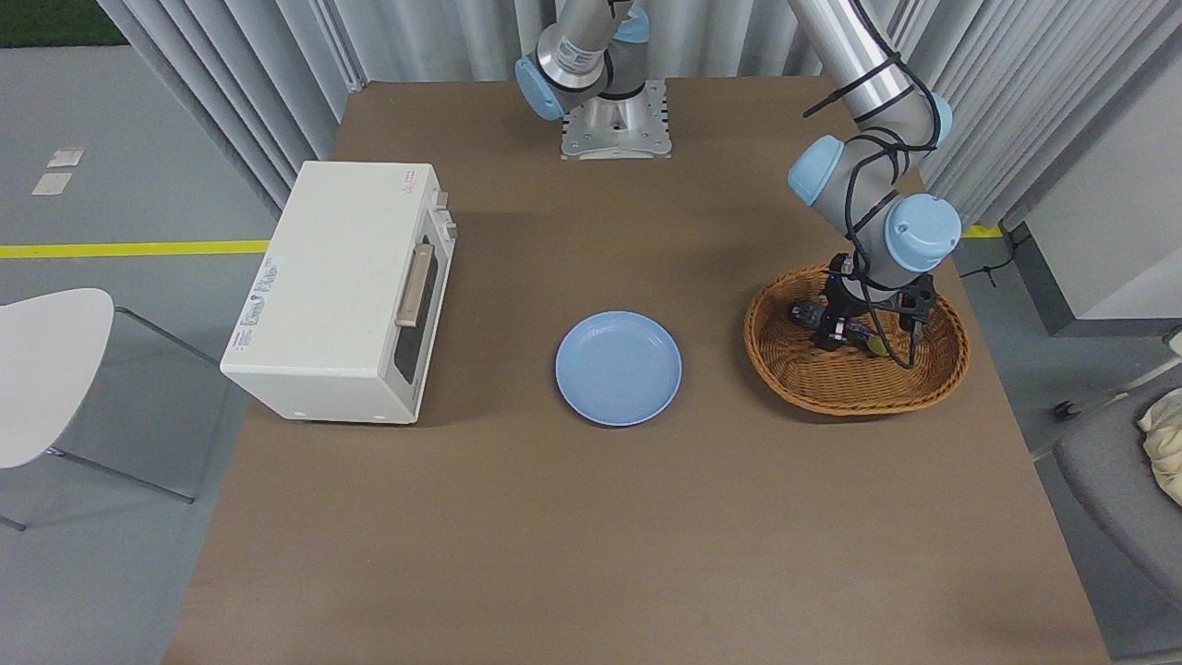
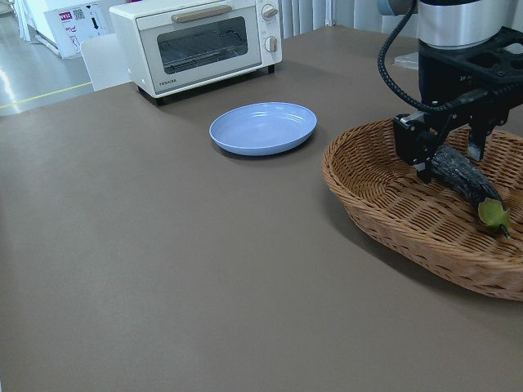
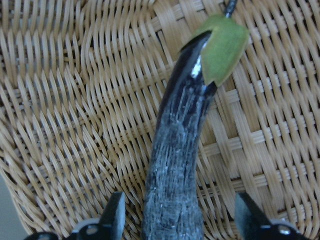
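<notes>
A dark eggplant (image 3: 175,165) with a green cap lies in the oval wicker basket (image 1: 798,366), seen also in the left view. My gripper hangs low over it, open, with a fingertip either side of the eggplant's lower body in the wrist view; whether they touch it I cannot tell. A blue plate (image 1: 617,367) is empty on the table, left of the basket in the front view.
A white toaster oven (image 1: 321,288) stands at the table's left, door closed. My own arm (image 1: 571,66) is at the back. The front of the table (image 1: 632,554) is clear.
</notes>
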